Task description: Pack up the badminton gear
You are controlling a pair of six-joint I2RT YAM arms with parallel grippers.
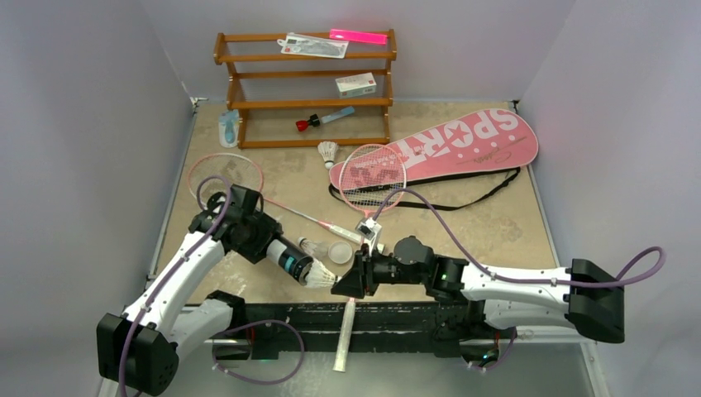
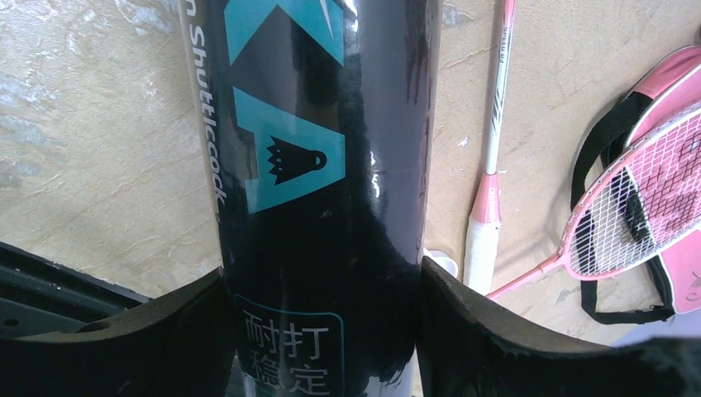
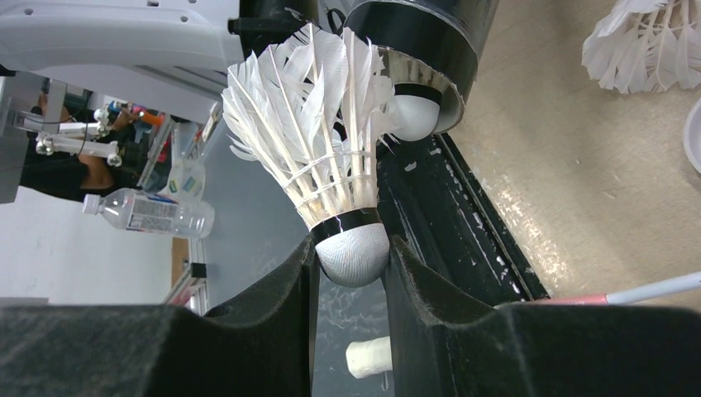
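My left gripper is shut around the black shuttlecock tube (image 2: 285, 240), whose open end points toward the right arm in the top view. Inside the tube's mouth (image 3: 450, 112) the white cork of another shuttlecock (image 3: 413, 117) shows. The right gripper is shut on a white feather shuttlecock (image 3: 343, 169) by its cork, feathers toward the tube. In the right wrist view those feathers overlap the mouth's edge; whether any are inside, I cannot tell. Another shuttlecock (image 1: 312, 247) lies beside the tube, near a round white lid (image 1: 340, 252); one more (image 1: 328, 152) rests by the rack.
A pink racket bag (image 1: 463, 145) lies at the back right, with a racket (image 1: 372, 178) overlapping it. Another racket (image 1: 293, 211) lies behind the tube. A wooden rack (image 1: 310, 104) stands at the back. One white racket handle (image 1: 345, 335) juts past the front edge.
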